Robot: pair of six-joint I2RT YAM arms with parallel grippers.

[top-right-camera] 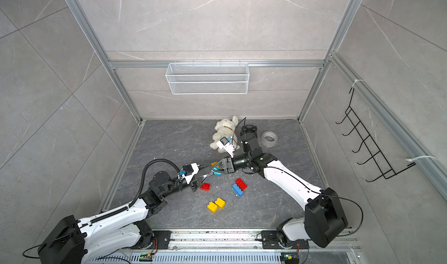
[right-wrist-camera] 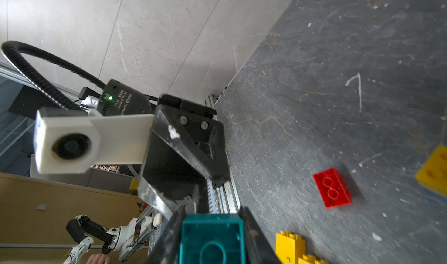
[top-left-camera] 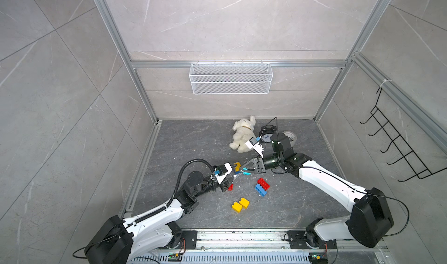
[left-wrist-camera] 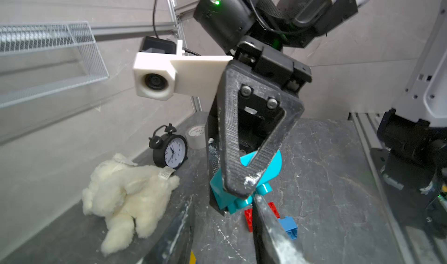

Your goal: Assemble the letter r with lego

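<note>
A teal brick is gripped in my right gripper, raised off the floor with studs pointing out toward the other arm. My left gripper faces it at close range with its fingers apart and nothing between them. On the floor below lie a red brick beside a blue brick, a lone red brick nearer the left arm, and two yellow bricks, one yellow brick nearer the front. Another yellow brick, with some blue under it, sits behind the grippers.
A white plush toy, a black alarm clock and a roll of tape stand at the back. A white wire basket hangs on the rear wall, a black hook rack on the right. Floor at both sides is clear.
</note>
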